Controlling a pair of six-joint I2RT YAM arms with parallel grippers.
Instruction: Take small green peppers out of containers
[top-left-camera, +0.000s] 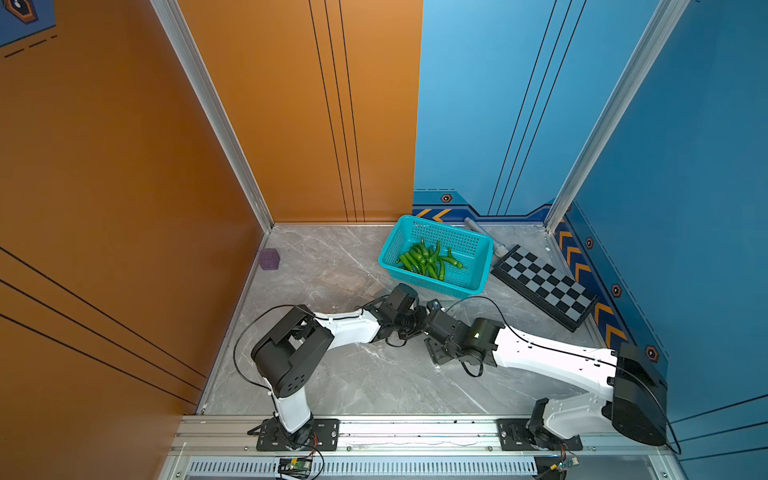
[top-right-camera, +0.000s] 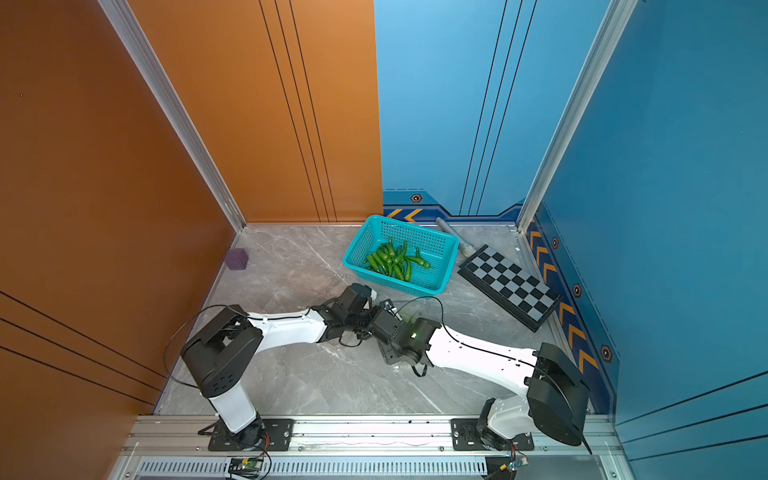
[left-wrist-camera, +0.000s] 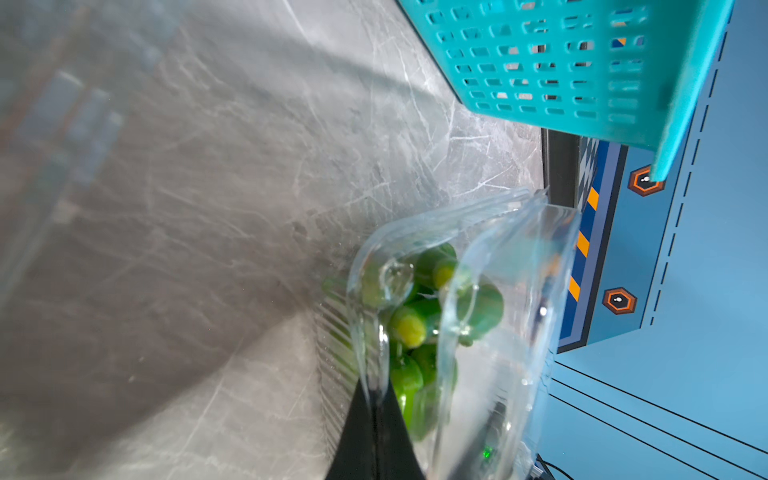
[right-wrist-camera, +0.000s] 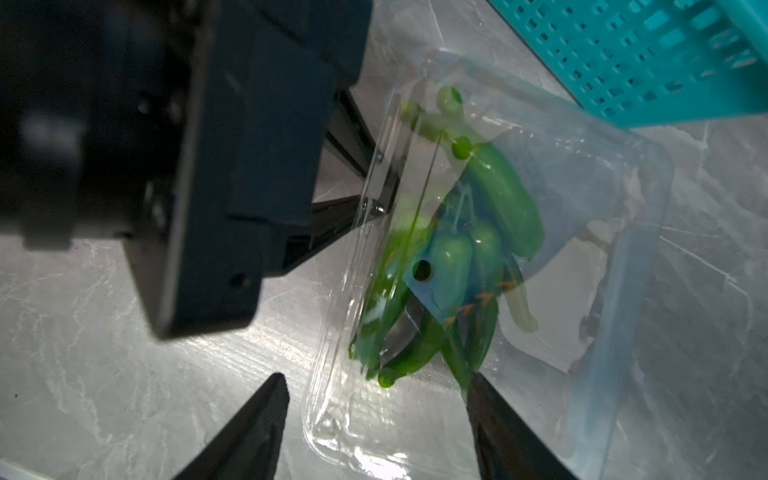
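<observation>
A clear plastic box (right-wrist-camera: 592, 352) holding green peppers (right-wrist-camera: 504, 192) lies on the table below the teal basket. My left gripper is shut at the box's side wall, its tips on the rim; whether the thin plastic is between them is hard to tell. My right gripper is open above the box's near part, its fingers apart over the lid and peppers. In the top views both wrists crowd over the box and mostly hide it. The teal basket (top-left-camera: 472, 272) holds several green peppers (top-left-camera: 432, 260).
A checkered board (top-left-camera: 544, 284) and a grey roller (top-right-camera: 448, 232) lie right of the basket. A purple cube (top-left-camera: 269, 258) sits at the back left. The front and left of the table are largely clear.
</observation>
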